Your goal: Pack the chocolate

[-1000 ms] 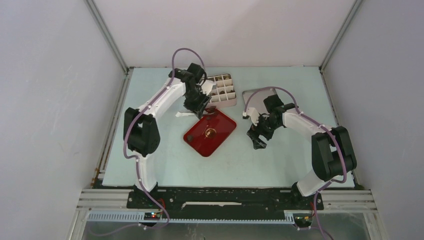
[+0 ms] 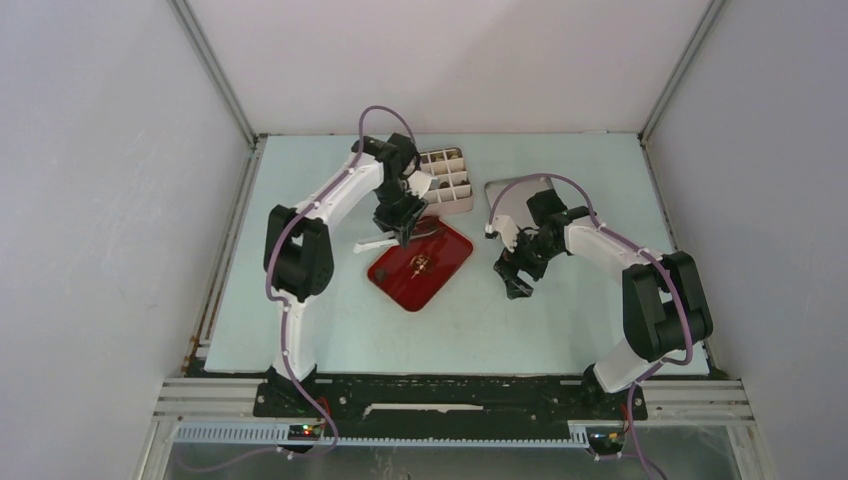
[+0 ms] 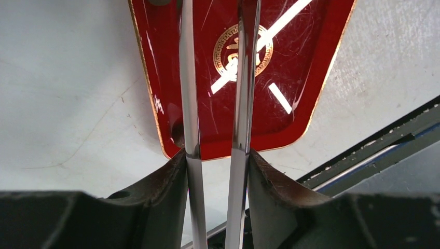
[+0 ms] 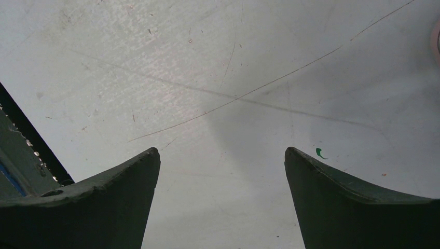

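A red tray (image 2: 420, 275) with a gold emblem lies mid-table; small dark round pieces, likely chocolates, sit near its edges, one (image 3: 160, 2) partly hidden at the top of the left wrist view. My left gripper (image 2: 403, 236) is over the tray's back part, shut on long shiny metal tongs (image 3: 189, 93) whose two arms reach over the tray; their tips are out of that view. A pink compartment box (image 2: 447, 200) with several dark pieces stands behind the tray. My right gripper (image 2: 512, 280) stands open over bare table right of the tray, nothing between its fingers.
A pale grey tray (image 2: 500, 192) lies at the back right, partly under the right arm. The front and right of the table are clear. Walls enclose both sides and the back.
The left arm and gripper with the tongs have moved slightly right and toward the table's front, over the tray. The right arm has not moved.
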